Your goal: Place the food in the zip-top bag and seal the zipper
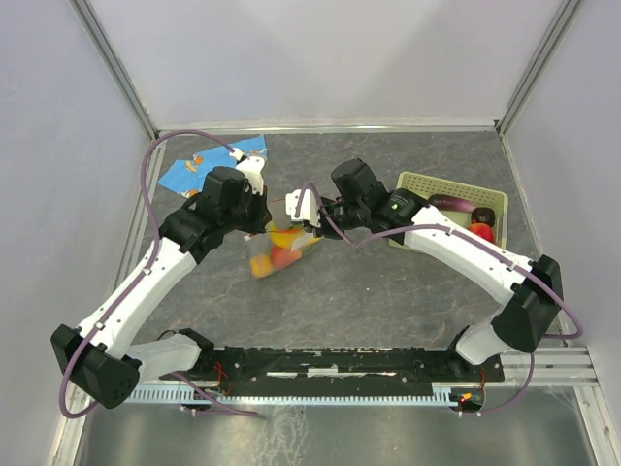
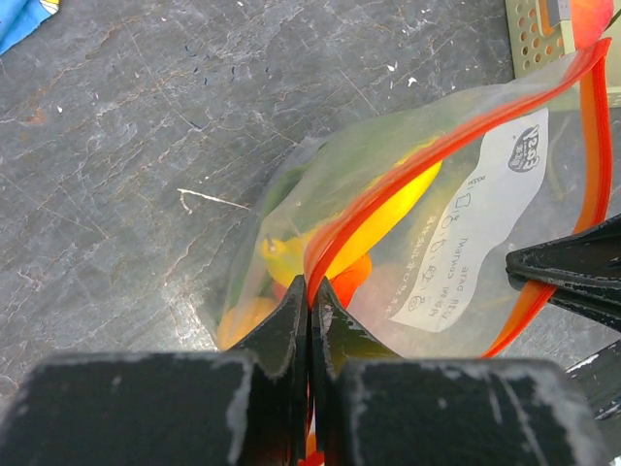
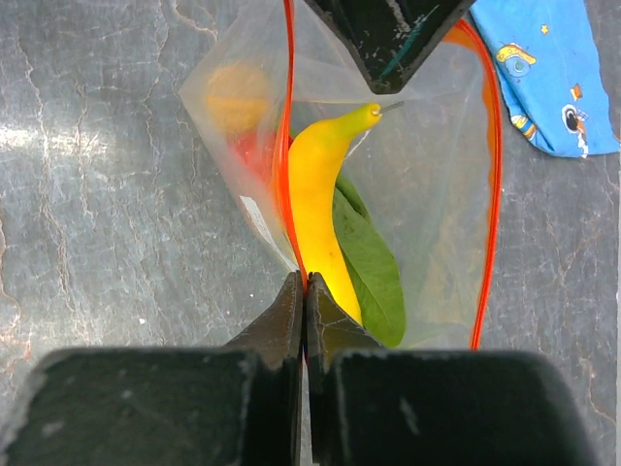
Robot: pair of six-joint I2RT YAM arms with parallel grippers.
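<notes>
The clear zip top bag (image 1: 272, 252) with orange zipper edges holds a yellow banana (image 3: 320, 194), green leaf (image 3: 374, 277), orange fruit (image 3: 238, 102) and a red item. My left gripper is shut on the bag's orange zipper edge at one end. My right gripper is shut at the bag's other side, with the orange edge running into its fingertips; in the left wrist view it sits at the right-hand zipper strip. The bag's mouth gapes between the two orange strips.
A green basket (image 1: 417, 189) at the right holds an eggplant (image 1: 451, 203), a red item (image 1: 481, 232) and a dark one. A blue printed cloth (image 1: 184, 175) lies at the back left. Grey table is clear in front.
</notes>
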